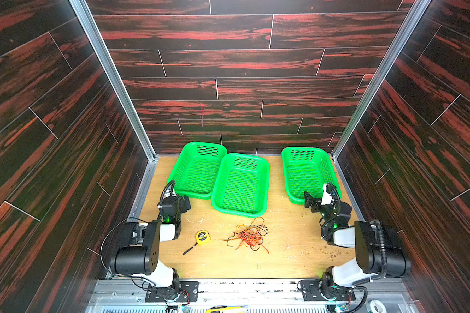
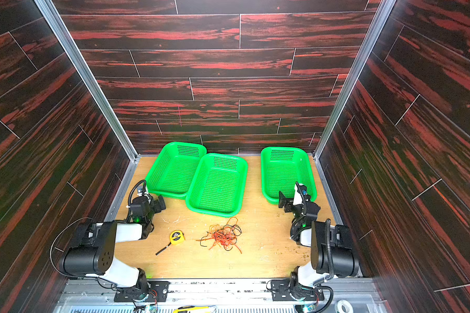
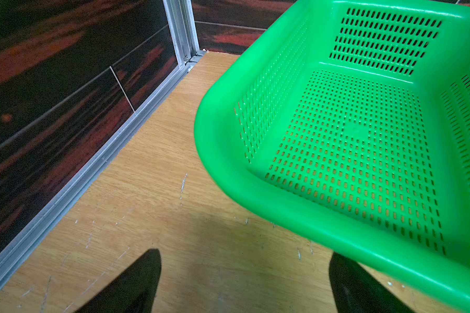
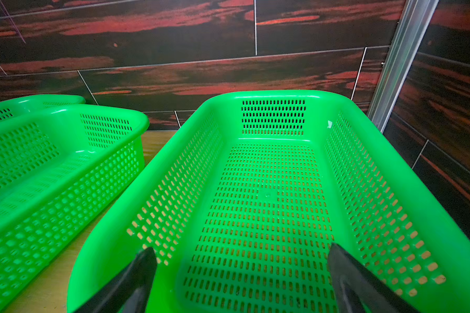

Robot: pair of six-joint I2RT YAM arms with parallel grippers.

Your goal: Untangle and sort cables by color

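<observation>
A tangle of orange, red and black cables (image 1: pixel 249 235) (image 2: pixel 223 235) lies on the table in front of the middle basket. Three empty green baskets stand behind it: left (image 1: pixel 195 167), middle (image 1: pixel 240 185), right (image 1: pixel 309 174). My left gripper is open and empty, at the front left corner of the left basket, over bare table. My right gripper is open and empty, at the front edge of the right basket, facing into it.
A yellow tape measure (image 1: pixel 202 236) with a black strap lies left of the cables. Walls enclose the table at the sides and back, with metal profiles in the corners. The table front is mostly clear around the tangle.
</observation>
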